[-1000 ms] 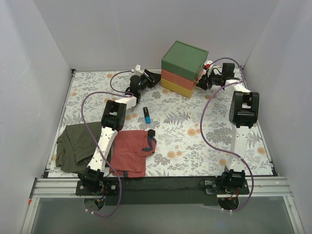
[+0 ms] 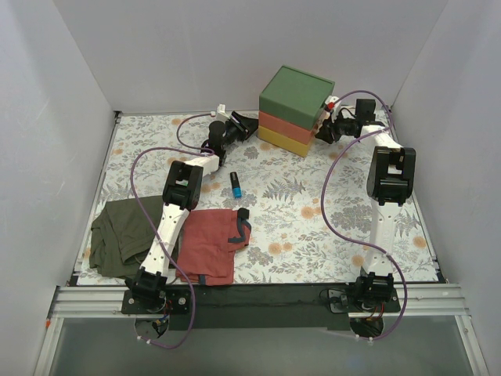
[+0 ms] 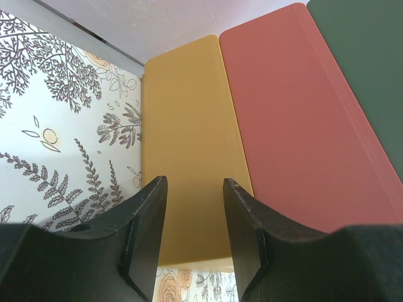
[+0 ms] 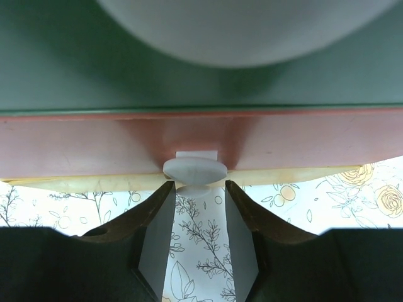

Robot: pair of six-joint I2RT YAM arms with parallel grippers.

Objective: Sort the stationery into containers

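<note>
A stack of three drawers stands against the back wall: green (image 2: 297,88) on top, red (image 2: 285,130) in the middle, yellow (image 2: 282,142) at the bottom. My left gripper is at the stack's left side, fingers apart, facing the yellow drawer's plain end (image 3: 189,126); whether they touch it cannot be told. On the other side my right gripper is open, its tips close to the red drawer's white knob (image 4: 194,169). The yellow drawer's knob (image 4: 192,191) shows just below. A dark pen with a blue end (image 2: 236,185) lies on the table.
An olive cloth (image 2: 117,235) and a red cloth (image 2: 207,247) with a dark strap lie at the front left. Grey walls enclose the table's sides and back. The flowered table's centre and front right (image 2: 313,251) are mostly clear.
</note>
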